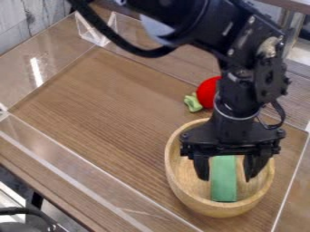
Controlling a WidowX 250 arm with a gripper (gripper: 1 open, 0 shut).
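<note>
My black gripper (pixel 227 154) is low over a tan bowl (pixel 188 190) at the lower right, its fingers spread open at the bowl's back half. A green block (pixel 223 188) lies inside the bowl, partly under the gripper, with nothing clearly held. Behind the gripper, a red round object (pixel 206 91) and a small green leafy item (pixel 191 102) are partly hidden by the arm.
The wooden table (pixel 85 118) is clear across the left and middle. A clear plastic bracket (pixel 94 25) sits at the back left, near the table's edge. A dark cable runs at the lower left corner.
</note>
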